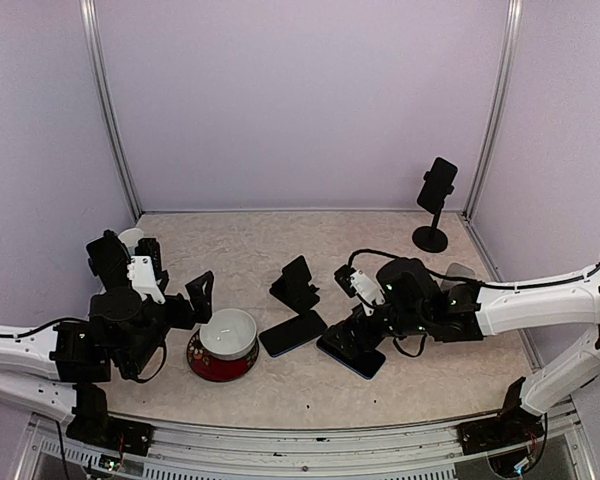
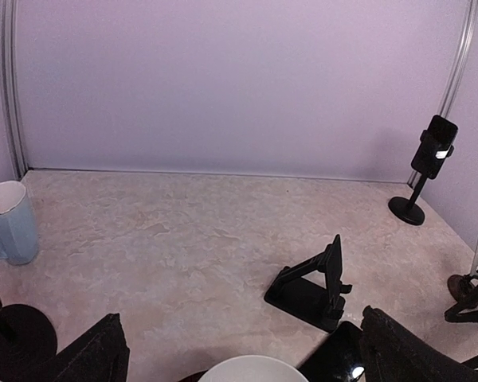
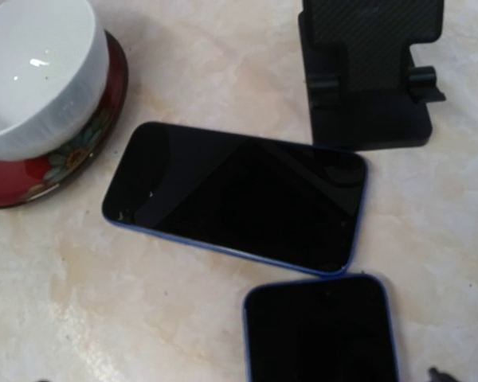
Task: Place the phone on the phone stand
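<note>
A small black phone stand stands mid-table. In front of it lies a black phone with a blue edge. A second phone lies to its right, partly under my right gripper, which hangs low over it; its fingers barely show at the bottom of the right wrist view. My left gripper is raised at the left, beside the bowl, open with nothing between its fingers.
A white bowl sits on a red plate. A tall black holder stands at the back right, a blue mug at the left. The back middle of the table is clear.
</note>
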